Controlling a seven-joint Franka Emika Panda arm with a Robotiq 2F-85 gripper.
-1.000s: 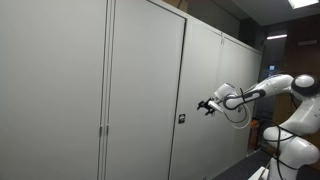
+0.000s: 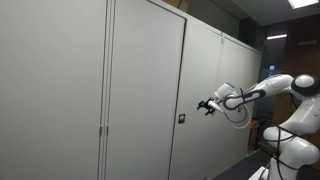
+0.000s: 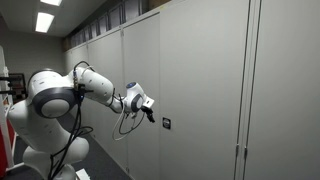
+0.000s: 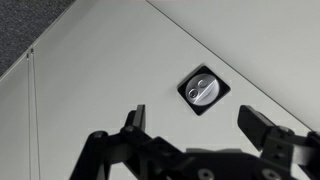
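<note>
A tall pale cabinet door carries a small black square latch near its edge. In the wrist view the latch shows a round silver centre inside a black frame, lying ahead of and between the fingers. My gripper is open, its two dark fingers wide apart with nothing between them. From the second exterior view, the gripper is held in front of the doors, above and to the left of the latch. Whether it touches the door cannot be told there.
More flat cabinet doors extend along the wall, with narrow vertical handles farther along. Dark carpet shows at the wrist view's corner. A cable loops below the arm.
</note>
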